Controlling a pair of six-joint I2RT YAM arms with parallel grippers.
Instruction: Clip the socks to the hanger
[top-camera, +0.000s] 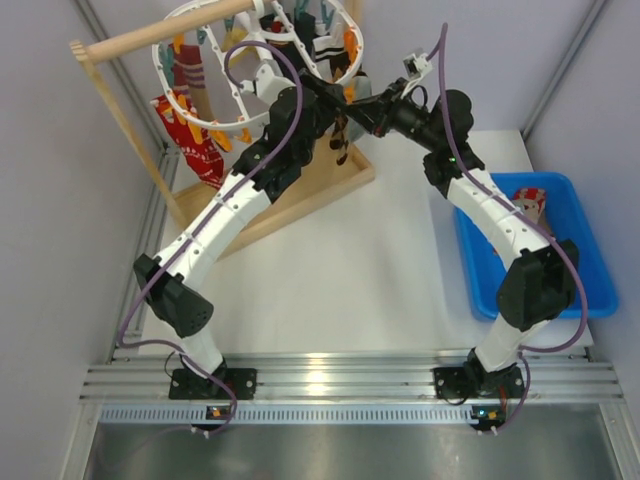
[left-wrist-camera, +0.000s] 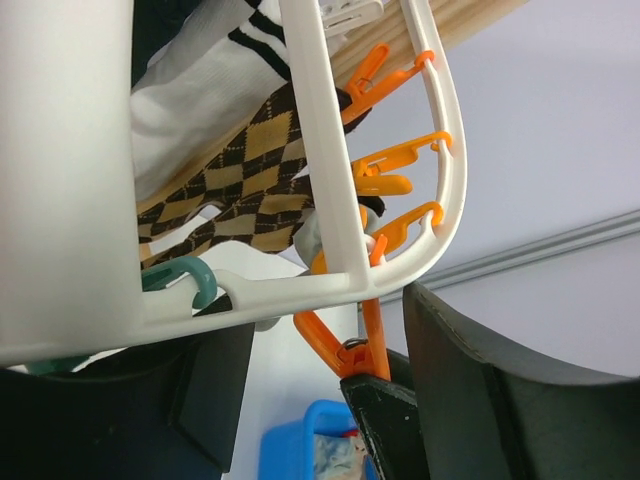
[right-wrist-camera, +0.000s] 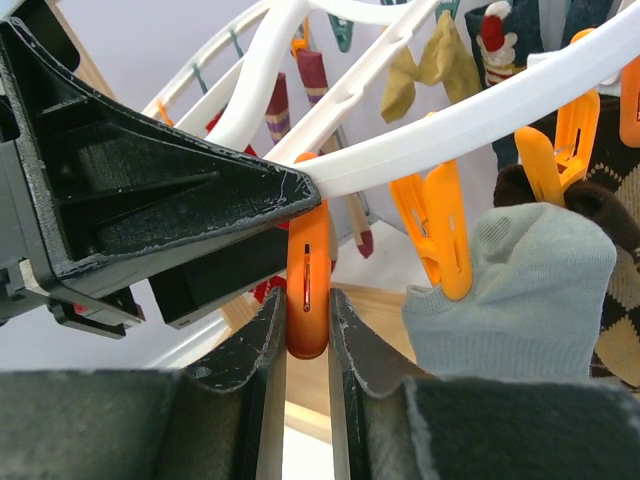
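Note:
The white hanger (left-wrist-camera: 330, 170) carries orange and teal clips with several socks, among them an argyle sock (left-wrist-camera: 255, 150) and a grey-blue sock (right-wrist-camera: 505, 300). My right gripper is shut on an orange clip (right-wrist-camera: 308, 270) at the hanger's rim. My left gripper is right beside that clip, its fingers apart on either side of it in the left wrist view, with the right gripper's black body between them. In the right wrist view the left gripper's black fingers reach to the rim just above the clip; whether they touch it is unclear.
The hanger hangs on a wooden stand (top-camera: 130, 130). A blue bin (top-camera: 585, 260) with socks stands at the right of the table. The white table's middle (top-camera: 380, 270) is clear.

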